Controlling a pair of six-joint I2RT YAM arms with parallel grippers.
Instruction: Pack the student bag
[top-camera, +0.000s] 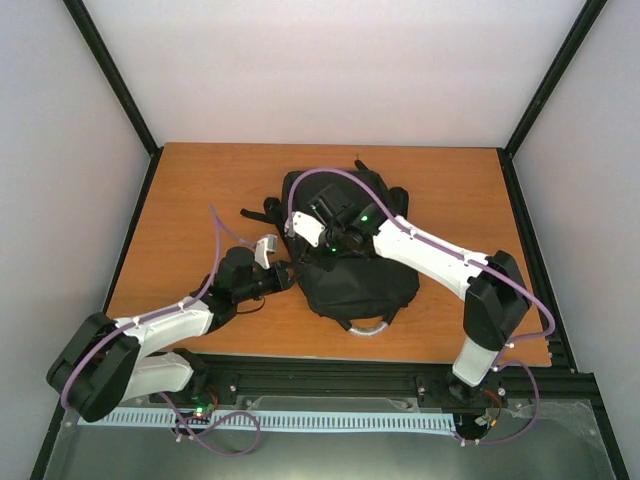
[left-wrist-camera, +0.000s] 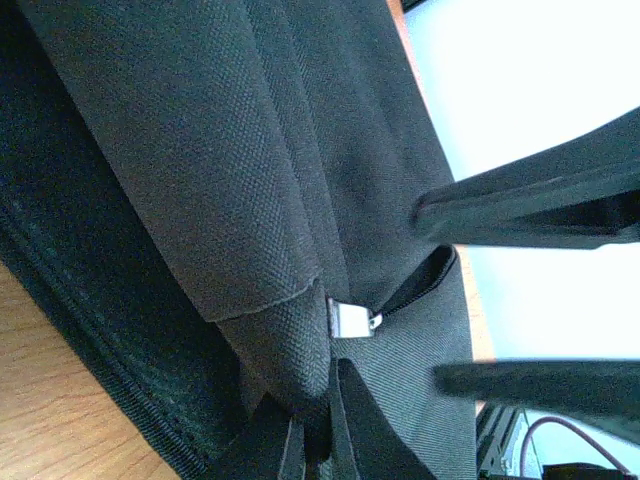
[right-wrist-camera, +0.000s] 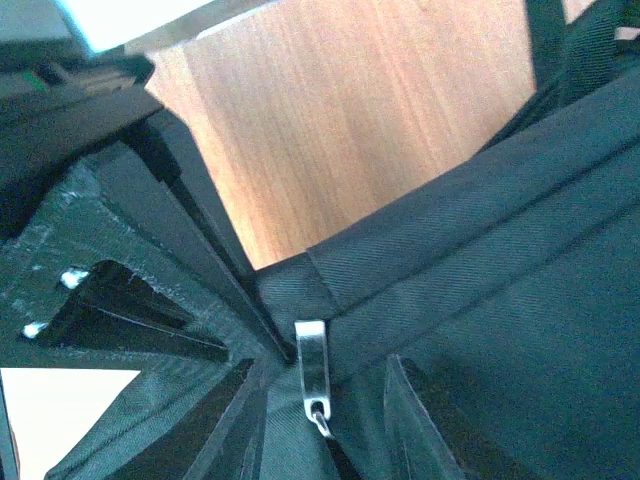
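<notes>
A black backpack (top-camera: 355, 290) lies on the wooden table. In the left wrist view my left gripper is shut at the bag's fabric fold; whether any cloth sits between its fingers is unclear. Beside it is a metal zipper pull, also seen as the zipper pull (right-wrist-camera: 313, 365) in the right wrist view. My right gripper stands part open over that pull, one finger each side, just above the fabric. The other arm's dark fingers reach in from the side in both wrist views.
The wooden table (top-camera: 200, 190) is bare left of and behind the bag, and at its right. Pale walls with dark frame bars surround the table. Both arms meet closely over the bag's left side.
</notes>
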